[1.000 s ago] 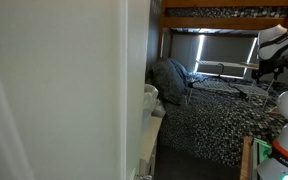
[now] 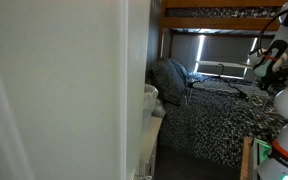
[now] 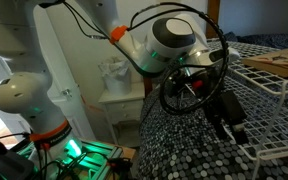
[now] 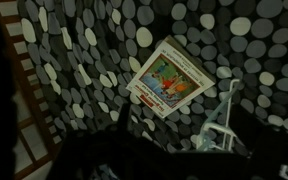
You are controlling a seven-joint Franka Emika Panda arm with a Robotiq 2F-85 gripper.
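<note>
In exterior view 2 my black gripper [image 3: 231,132] points down in front of a white wire rack, over the pebble-patterned bedding. The wrist view shows the dark gripper with its two sides well apart, so it looks open, and nothing shows held between them. Beyond them a book or flat box [image 4: 171,80] with a pale border and a colourful picture lies tilted on the bedding [image 4: 209,35]. Exterior view 1 catches only part of the arm [image 2: 272,62] at the right edge, where the fingertips cannot be made out.
White rails of the wire rack [image 3: 276,110] stand close to the gripper's right. A flat brown thing [image 3: 269,62] lies on top. A pale bin [image 3: 116,77] sits on a white cabinet [image 3: 121,107] behind the arm. In the wrist view a white wire-like object [image 4: 221,122] lies near the book.
In exterior view 1 the white arm and its dark end at the right edge have shifted and turned since a second ago. The room around them looks the same.
</note>
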